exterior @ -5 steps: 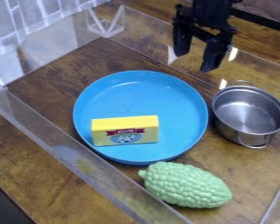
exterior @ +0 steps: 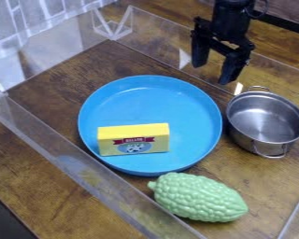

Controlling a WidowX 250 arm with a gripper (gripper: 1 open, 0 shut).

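My black gripper (exterior: pixel 217 58) hangs at the top right, above the back of the blue plate and the steel pot, with its two fingers apart and nothing seen between them. A yellow box (exterior: pixel 134 138) with a printed label lies on the blue plate (exterior: pixel 152 98). The steel pot (exterior: pixel 264 121) stands to the right of the plate. A green bumpy vegetable (exterior: pixel 197 196) lies in front, at the bottom right.
Clear plastic walls enclose the wooden surface (exterior: pixel 52 103). The left part of that surface is bare. A pale tiled object sits at the top left, outside the walls.
My gripper has moved slightly downward in the view. The box, plate, pot and green vegetable have not moved.
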